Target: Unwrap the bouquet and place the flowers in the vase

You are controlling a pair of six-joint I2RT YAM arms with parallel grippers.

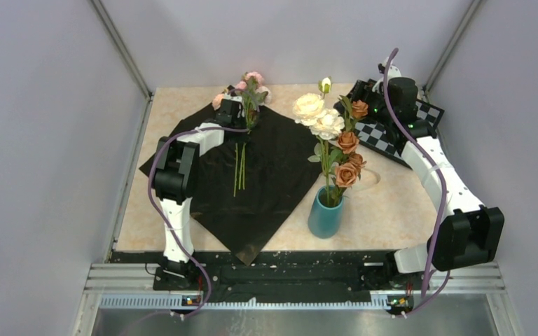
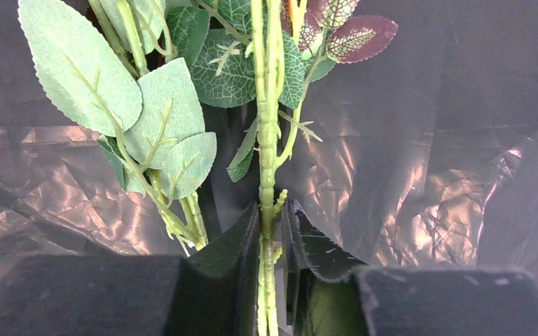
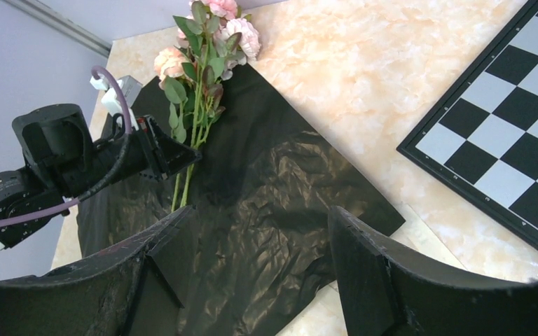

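Note:
Pink and peach flowers (image 1: pixel 254 77) lie on a black sheet (image 1: pixel 280 150), their green stems (image 1: pixel 243 168) pointing toward the front. Over these stems is my left gripper (image 1: pixel 244 131). Seen from the left wrist, a green stem (image 2: pixel 267 164) runs between its two fingers, which are close together with a narrow gap beside the stem. A teal vase (image 1: pixel 325 218) stands upright at the front, holding white flowers (image 1: pixel 327 124) and brown roses (image 1: pixel 347 142). My right gripper is open and empty, above the table's back right.
Below the right arm lies a black-and-white checkered board (image 1: pixel 378 136). A second leafy stem (image 2: pixel 192 210) rests just left of the left gripper's fingers. Tall blooms above the vase reach toward the right gripper. Bare table shows right of the vase.

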